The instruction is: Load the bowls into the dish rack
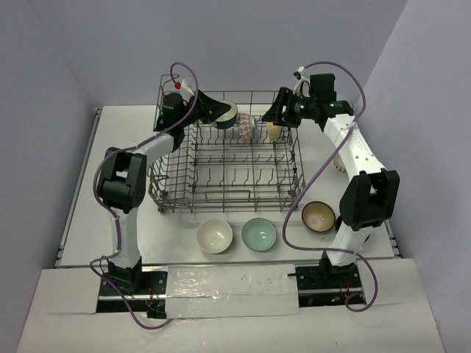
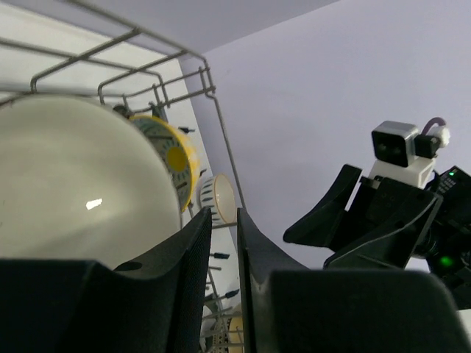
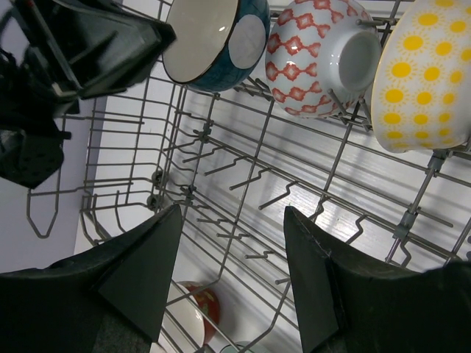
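At the back left of the wire dish rack (image 1: pixel 224 193), a dark blue bowl (image 3: pixel 247 45) with a pale inside leans over, its opening turned partly upward. My left gripper (image 1: pixel 222 112) is at its left rim; in the left wrist view its fingers (image 2: pixel 193 254) stand slightly apart, nothing showing between them, and the bowl's pale inside (image 2: pixel 73 184) fills the left. A red-patterned bowl (image 3: pixel 313 55) and a yellow-dotted bowl (image 3: pixel 423 81) stand tilted in the back row. Open and empty, my right gripper hangs above the rack near the yellow-dotted bowl.
On the counter in front of the rack sit a cream bowl (image 1: pixel 214 236) and a green bowl (image 1: pixel 259 234). A brown bowl (image 1: pixel 319 217) is front right; another bowl (image 1: pixel 339 162) lies right of the rack, partly behind my right arm. The rack's middle and front rows are empty.
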